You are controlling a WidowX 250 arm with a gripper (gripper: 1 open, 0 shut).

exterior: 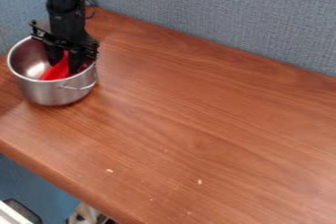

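A silver metal pot (50,90) with a wire handle stands at the left of the wooden table. A red object (55,71) lies inside it. My black gripper (69,61) reaches down into the pot over the red object from above. Its fingertips are largely hidden in the pot and against the dark arm, so whether they hold the red object is unclear.
The wooden table (210,130) is bare across the middle and right. A grey-blue padded wall runs along the back and left. Below the front left edge are some small items on a blue surface.
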